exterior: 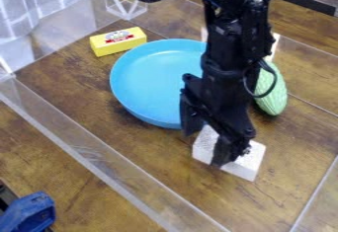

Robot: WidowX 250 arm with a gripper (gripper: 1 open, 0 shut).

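Note:
My black gripper (211, 127) reaches down from the top centre, open, its fingertips low over a white, speckled rectangular block (240, 165) on the wooden table. The arm and fingers hide part of the block's upper left; whether they touch it is hard to tell.
A blue bowl (142, 81) lies behind the gripper, a green vegetable-like object (270, 98) to the right, a yellow box (118, 40) at the upper left. A blue object (27, 216) is at the lower left. The bottom middle and right of the table are clear.

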